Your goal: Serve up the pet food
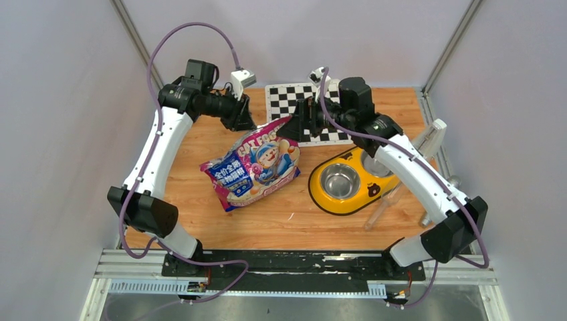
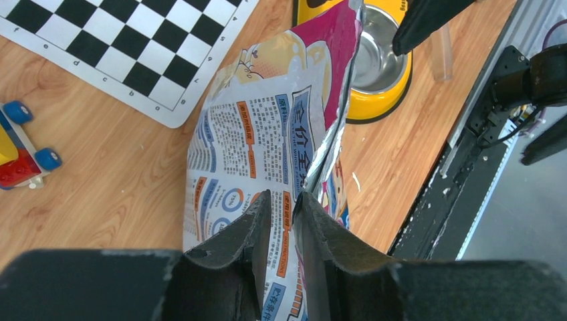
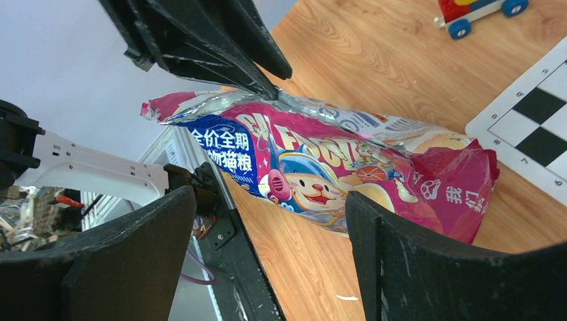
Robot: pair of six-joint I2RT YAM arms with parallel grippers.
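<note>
A pink and blue cat food bag stands on the wooden table left of the middle, its printed front towards the table's near side. At its top edge, my left gripper is part open. One fingertip touches the bag's silvery seam, while the other stands apart from it. My right gripper is part open by the bag's right upper corner, and the bag shows beyond its spread fingers. On the right sits a yellow feeder with two metal bowls, the farther one partly covered by my right arm.
A clear scoop-like tool lies at the feeder's right side, partly under the right arm. Behind the bag is a checkered board. A toy car rests on the table near the board. Bare wood lies in front of the bag.
</note>
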